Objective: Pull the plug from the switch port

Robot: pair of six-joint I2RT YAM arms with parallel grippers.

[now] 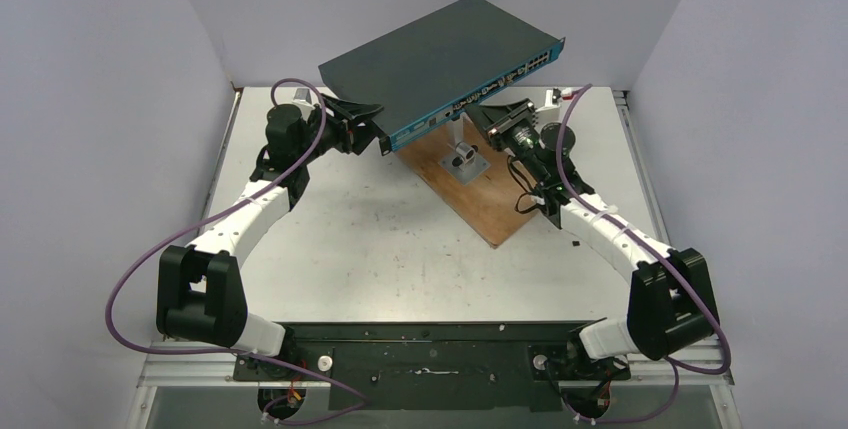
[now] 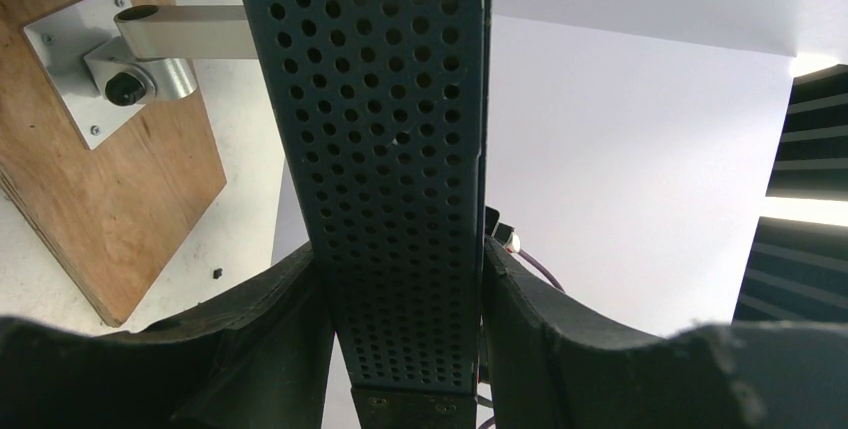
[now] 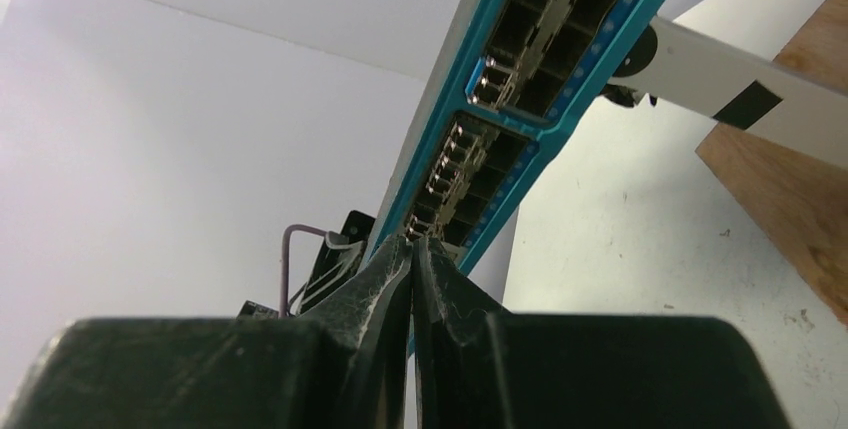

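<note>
The dark switch (image 1: 440, 59) is held raised, its blue port face (image 1: 500, 83) toward my right arm. My left gripper (image 1: 365, 124) is shut on the switch's left end; in the left wrist view its perforated side (image 2: 385, 149) sits between the fingers. My right gripper (image 1: 475, 114) is at the port face; in the right wrist view its fingertips are together in front of the row of ports (image 3: 470, 179). I cannot see a plug there; whatever lies between those fingers is hidden.
A wooden board (image 1: 480, 209) with a metal bracket (image 1: 465, 167) lies below the switch. White table (image 1: 350, 259) is clear at the front. Side walls stand close at left and right.
</note>
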